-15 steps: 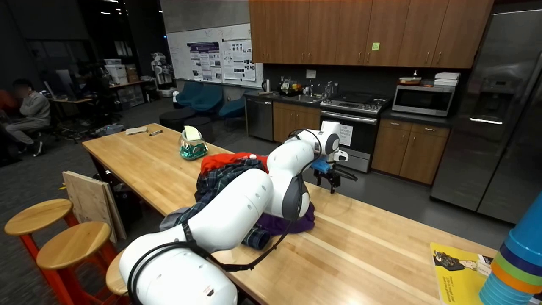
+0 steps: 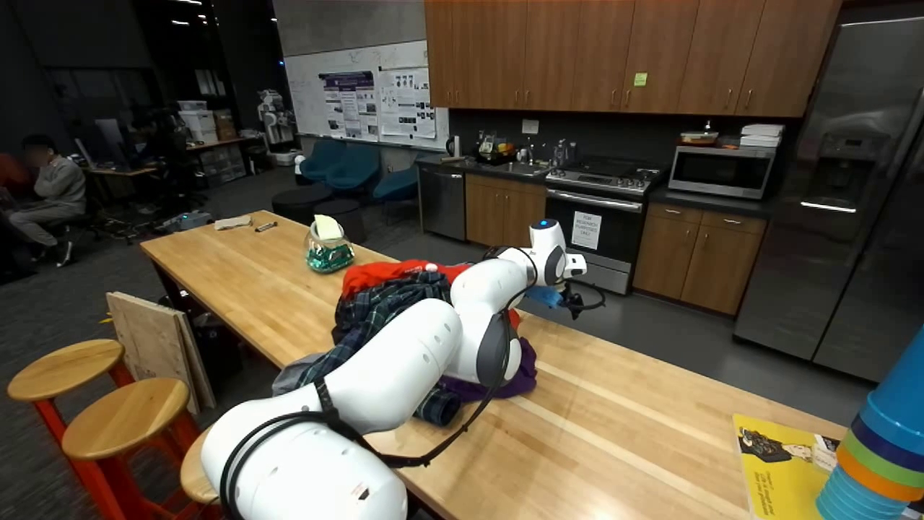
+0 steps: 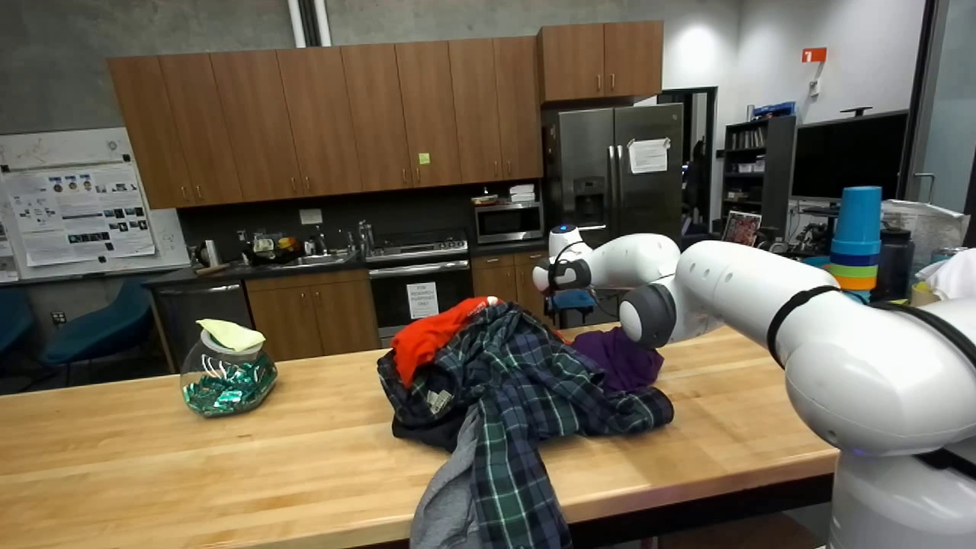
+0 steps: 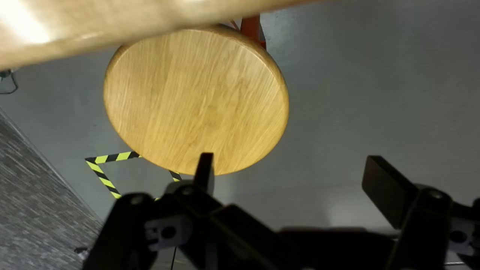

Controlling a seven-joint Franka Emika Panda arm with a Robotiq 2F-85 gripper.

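Note:
My gripper stands open, its dark fingers wide apart and nothing between them. In the wrist view it faces the grey floor and a round wooden stool seat (image 4: 193, 99) beyond the table's edge. From the first exterior view the gripper (image 2: 575, 308) is past the far side of the wooden table, partly covered by its own wrist. A heap of clothes lies on the table: a dark green plaid shirt (image 3: 540, 375), a red garment (image 3: 439, 334), a purple cloth (image 3: 620, 357) and a grey cloth (image 3: 448, 494) hanging over the near edge. The arm passes above the heap.
A glass bowl (image 3: 229, 377) of green-wrapped items stands left of the clothes. Stacked coloured cups (image 2: 883, 425) and a yellow magazine (image 2: 784, 464) occupy the table's right end. Between clothes and magazine the tabletop (image 2: 641, 416) is bare.
The wrist has tilted, and the gripper has swung farther outward past the table's far edge. The clothes look unmoved.

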